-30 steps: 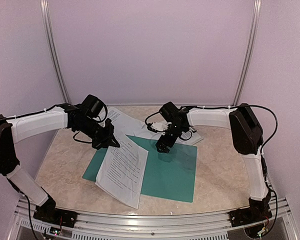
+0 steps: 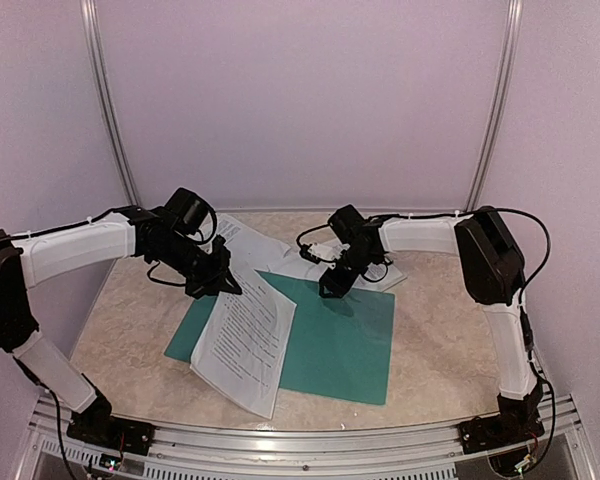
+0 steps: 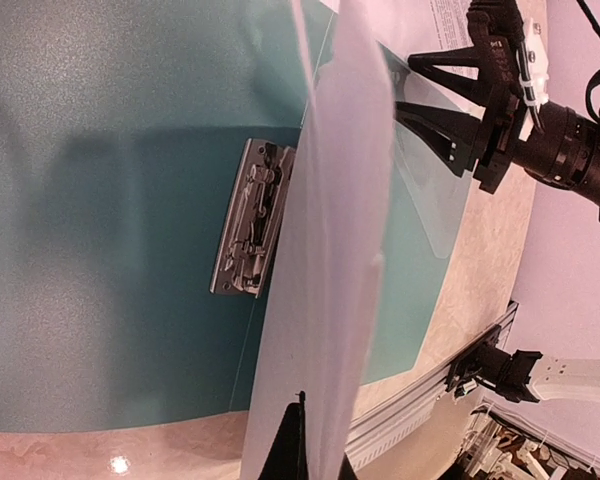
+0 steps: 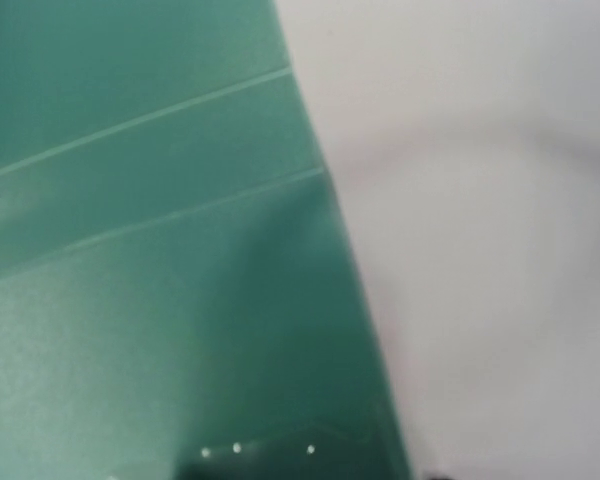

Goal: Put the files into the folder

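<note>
An open green folder [image 2: 340, 350] lies on the table, a metal clip [image 3: 248, 215] on it in the left wrist view. My left gripper [image 2: 225, 285] is shut on a sheaf of printed files [image 2: 242, 345], which hangs over the folder's left half. My right gripper [image 2: 335, 285] is low over the folder's back edge, seen part open in the left wrist view, with fingers apart. The right wrist view shows only green folder [image 4: 130, 350] beside a white, blurred surface [image 4: 480, 280]; its fingertips cannot be made out.
More white papers [image 2: 240, 240] lie along the back of the table behind the folder. Bare table shows at the right and left sides. An aluminium rail [image 2: 300, 435] runs along the front edge.
My right gripper has shifted slightly to the right along the folder's back edge. My left gripper and its files have barely moved.
</note>
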